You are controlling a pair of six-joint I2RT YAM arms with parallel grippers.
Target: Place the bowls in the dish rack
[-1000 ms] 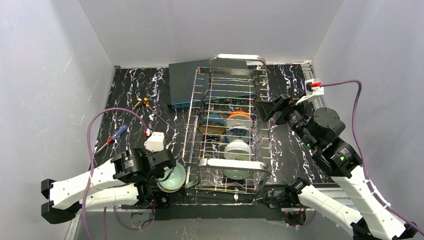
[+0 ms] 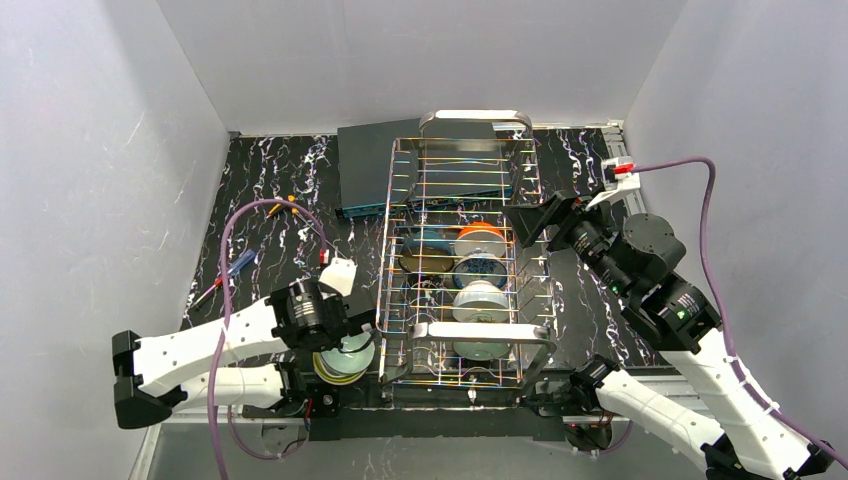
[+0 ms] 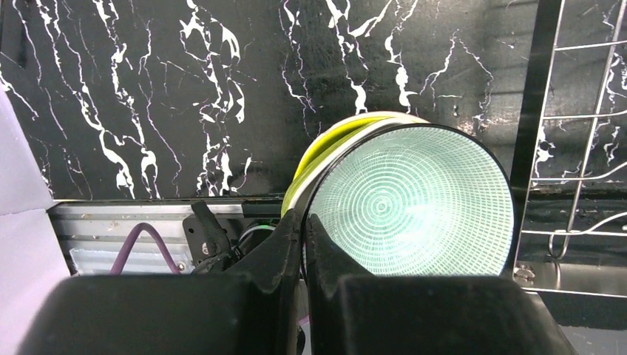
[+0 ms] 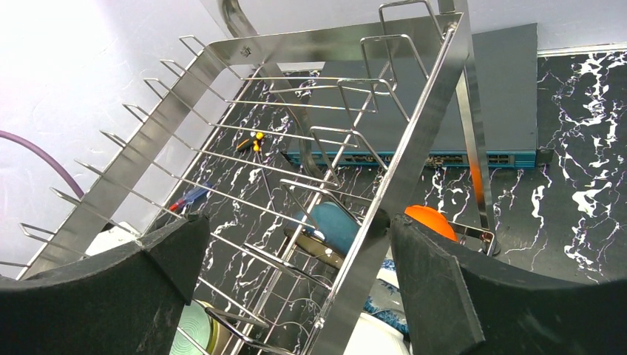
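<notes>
At the front left, a stack of bowls (image 2: pixel 343 362) lies left of the dish rack (image 2: pixel 470 331); its top is pale green (image 3: pixel 410 203), over yellow and white ones. My left gripper is shut over the stack's left rim, with nothing clearly between its fingers. Bowls in orange (image 4: pixel 430 220), blue (image 4: pixel 333 225), patterned blue, white and pale green show inside or beneath the rack's wires. My right gripper stands open at the rack's right side, nothing clearly between its fingers.
A flat dark box (image 2: pixel 370 165) lies at the back under the rack's far part. Screwdrivers (image 2: pixel 240 262) lie on the left of the marble-patterned surface, which is otherwise largely bare there.
My left arm has moved rightward to the stack and rack edge. The rack's near part has shifted slightly right and toward the front. The right arm is nearly still.
</notes>
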